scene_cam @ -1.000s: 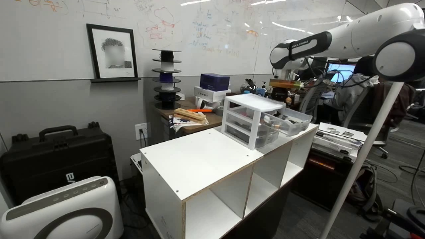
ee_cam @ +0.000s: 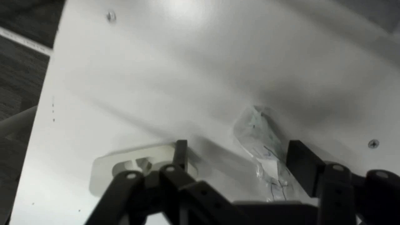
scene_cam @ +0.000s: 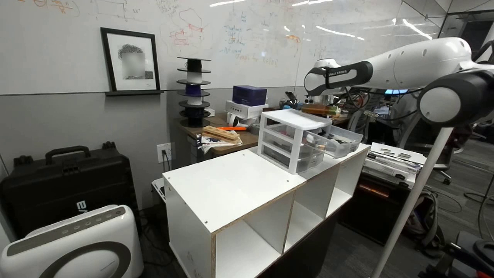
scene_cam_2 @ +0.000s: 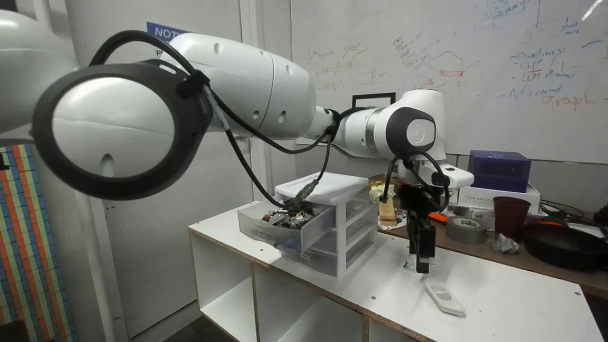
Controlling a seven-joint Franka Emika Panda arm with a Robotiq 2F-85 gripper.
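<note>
In the wrist view my gripper stands part open, its two black fingertips well apart. A crumpled clear plastic wrapper (ee_cam: 264,144) lies on the white tabletop in the span between them, nearer the right finger (ee_cam: 302,165). By the left fingertip, partly covered by it, is a flat whitish object (ee_cam: 125,165) with oval recesses. Exterior view 2 has the gripper (scene_cam_2: 422,267) pointing down just above the tabletop; the whitish object (scene_cam_2: 444,297) lies in front of it. Whether either finger touches the wrapper I cannot tell. Exterior view 1 does not show the fingers.
A white plastic drawer unit (scene_cam_2: 357,228) stands beside the gripper, its top drawer (scene_cam_2: 285,231) pulled out and filled with small items. Past the shelf's far edge, a brown desk holds a tape roll (scene_cam_2: 466,229), a cup (scene_cam_2: 508,216) and a black pan (scene_cam_2: 564,245).
Over the last second the arm has come down and shifted slightly left in exterior view 1. The drawer unit and shelf there look the same.
</note>
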